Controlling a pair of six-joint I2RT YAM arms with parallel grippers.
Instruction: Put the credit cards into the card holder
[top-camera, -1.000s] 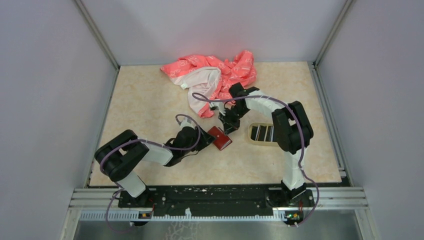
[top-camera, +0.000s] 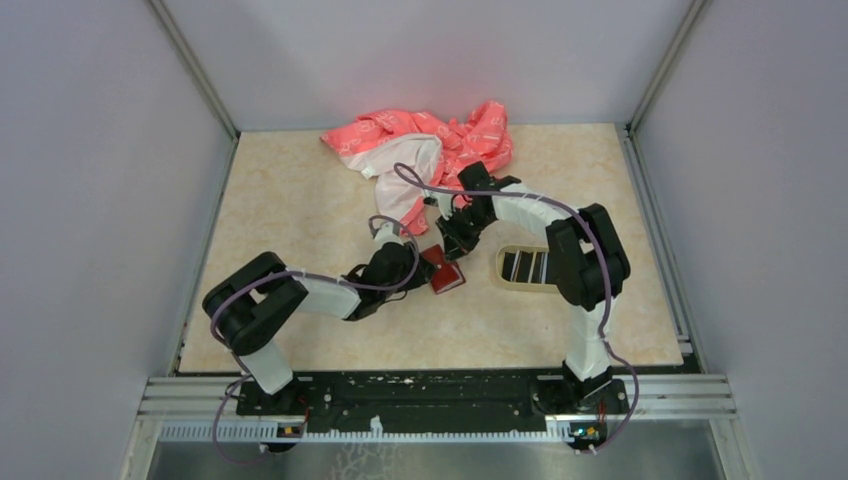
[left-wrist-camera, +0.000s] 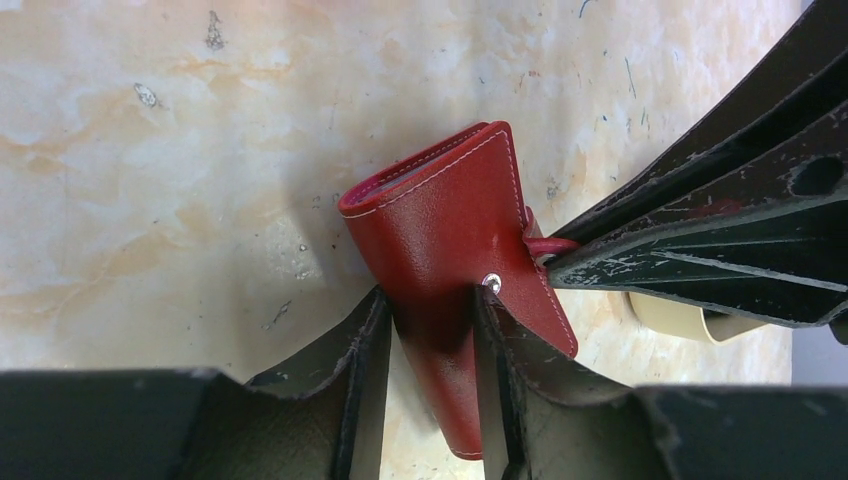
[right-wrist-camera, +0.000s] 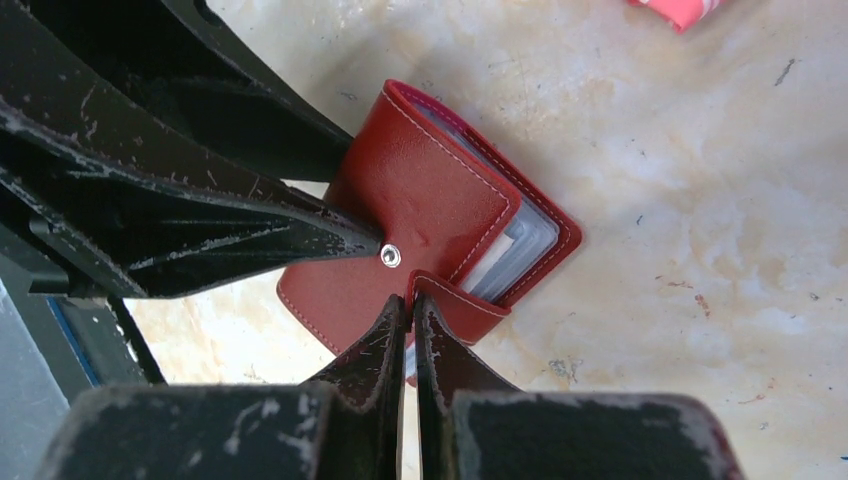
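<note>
The red card holder lies mid-table between my two arms. My left gripper is shut across its folded spine side, one finger beside the snap button. My right gripper is shut on the holder's narrow closing strap, and the left wrist view shows that strap's red end between the fingers. Clear plastic sleeves show at the holder's open side. Dark cards stand in a beige tray to the right; the right arm partly covers it.
A pink and white cloth is heaped at the table's back, its lower end close to the right gripper. Bare tabletop lies in front of the holder and at the far left.
My left gripper has moved right and a little away from the front edge, further over the holder. The right gripper has shifted only slightly. The holder has turned slightly.
</note>
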